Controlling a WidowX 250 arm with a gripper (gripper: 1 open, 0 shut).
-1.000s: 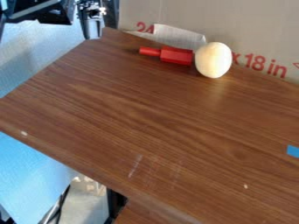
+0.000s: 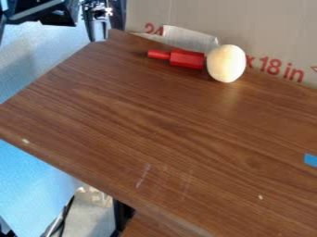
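Note:
A white egg-shaped object [image 2: 227, 63] stands at the back of the wooden table [image 2: 148, 139], just right of a red cylindrical item with a narrower handle [image 2: 186, 59] lying on its side. Dark machinery [image 2: 44, 9] is at the top left corner, beyond the table; whether any of it is my gripper cannot be told, and no fingertips show clearly.
A cardboard panel [image 2: 279, 28] with printed red text backs the table. A small blue tape piece [image 2: 310, 158] is at the right edge. The middle and front of the tabletop are clear.

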